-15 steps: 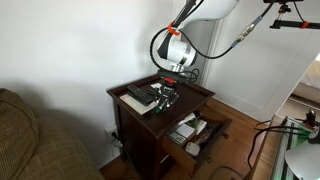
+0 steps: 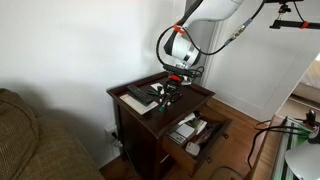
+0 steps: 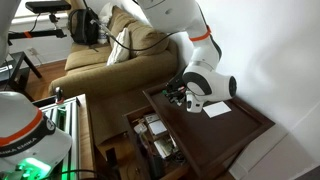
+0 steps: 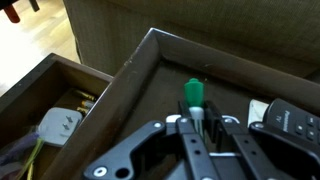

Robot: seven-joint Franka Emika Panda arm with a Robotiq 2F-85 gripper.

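A slim object with a green end (image 4: 194, 92) and a paler body stands between the fingertips of my gripper in the wrist view. The gripper is shut on it, and its lower part is hidden by the fingers. Below spreads the dark wooden cabinet top (image 4: 160, 95) with its raised rim. In exterior view 1 the gripper (image 2: 170, 92) is over the middle of the cabinet top, where the held object is too small to make out clearly.
An open drawer (image 2: 194, 143) with several small items juts out from the cabinet front. A black device (image 4: 290, 122) lies on the top at the right of the wrist view. White sheets (image 3: 217, 109) rest near the wall side, and a brown couch (image 3: 120, 45) stands beyond the cabinet.
The arm has shifted slightly to the right in exterior view 1, and the gripper sits a little higher and farther from the front left corner. The drawer looks unchanged.
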